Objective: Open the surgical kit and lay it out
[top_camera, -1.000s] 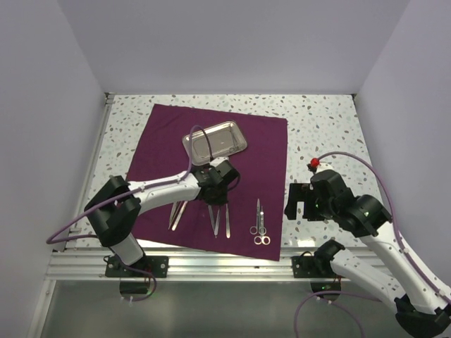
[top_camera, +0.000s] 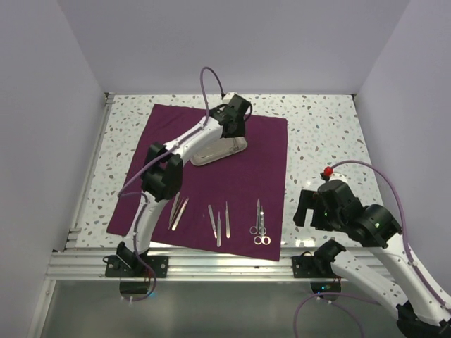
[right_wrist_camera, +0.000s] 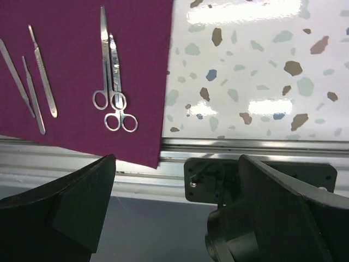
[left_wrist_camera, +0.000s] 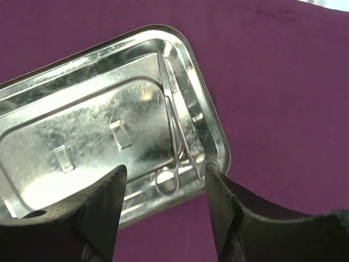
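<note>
A shiny metal tray (top_camera: 199, 156) lies on the purple cloth, partly covered by the left arm in the top view. At the tray's right end, in the left wrist view, a long slim ring-handled instrument (left_wrist_camera: 173, 106) rests slantwise, its handle (left_wrist_camera: 167, 182) near the front rim. My left gripper is open above that handle end, nothing held between its fingers. Two scissors (right_wrist_camera: 105, 60) lie side by side on the cloth, with several slender instruments (right_wrist_camera: 43, 79) to their left. My right gripper (top_camera: 310, 211) stands open and empty beyond the cloth's right edge.
Two more thin tools (top_camera: 180, 214) lie at the cloth's front left, close to the left arm. Speckled tabletop (top_camera: 320, 141) to the right is bare. A metal rail (top_camera: 225, 264) runs along the front edge.
My left gripper has travelled away from the laid-out instruments, back and slightly right, over the tray's right end. The right gripper has shifted slightly right.
</note>
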